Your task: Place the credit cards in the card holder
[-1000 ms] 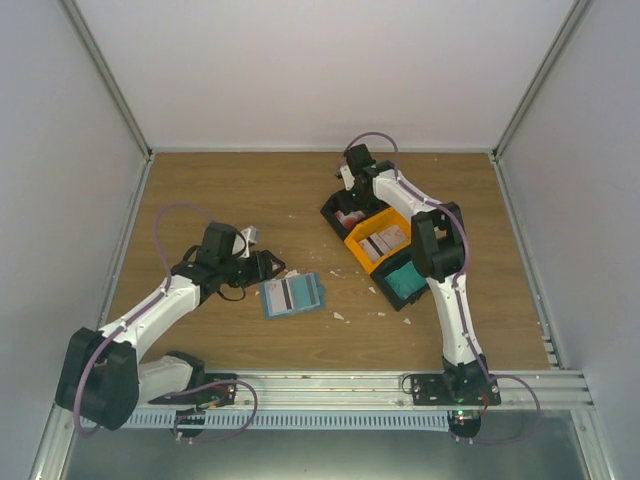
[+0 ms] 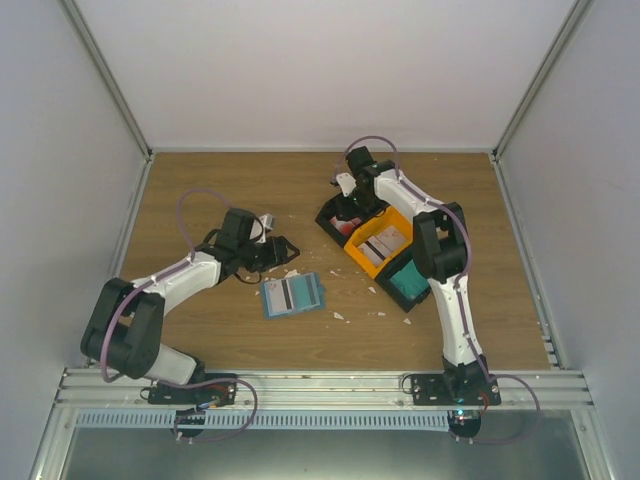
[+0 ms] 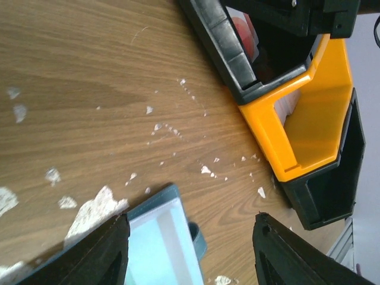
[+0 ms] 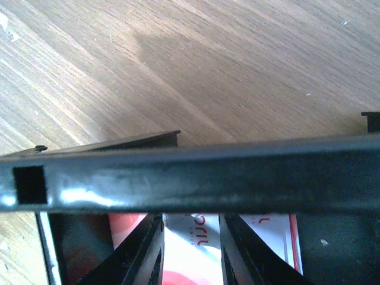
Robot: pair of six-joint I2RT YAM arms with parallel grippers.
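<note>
The blue card holder point(image 2: 292, 295) lies on the table with pale, dark and teal panels showing; its near corner point(image 3: 163, 237) is also in the left wrist view. Over the table just behind the holder, my left gripper is open and empty. White cards with red print point(image 4: 193, 237) lie in the upper black bin point(image 2: 328, 228). My right gripper reaches into this bin with its fingers a little apart, one card showing between and below them. Whether they touch that card is unclear.
The yellow bin point(image 2: 362, 262) holds pale cards point(image 2: 385, 243), and the lower black bin point(image 2: 400, 298) holds a teal card point(image 2: 410, 281). In the right wrist view, the bin's thick black rim point(image 4: 196, 181) crosses close to the camera. White worn spots mark the wood.
My left arm has moved right and away from the front edge. The upper black bin has shifted slightly left, while the right arm has barely moved.
</note>
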